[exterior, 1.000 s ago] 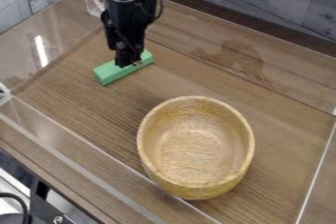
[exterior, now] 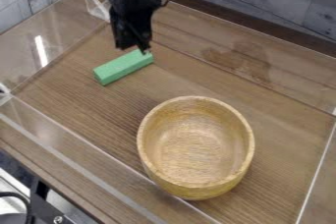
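My gripper (exterior: 128, 43) points down from the top centre of the camera view, shut, with nothing visible between its fingers. It hovers just above and behind a green rectangular block (exterior: 125, 68), which lies flat and diagonally on the wooden surface, left of centre. A large round tan bowl (exterior: 197, 140) stands empty at the lower middle right.
The wooden surface (exterior: 269, 66) is mostly bare to the right and at the left. Black cables lie at the lower left edge, and a clear plastic piece sits at the far left edge.
Since about a second ago my gripper has risen away from the green block, which is now fully in view. The block and bowl look essentially in place.
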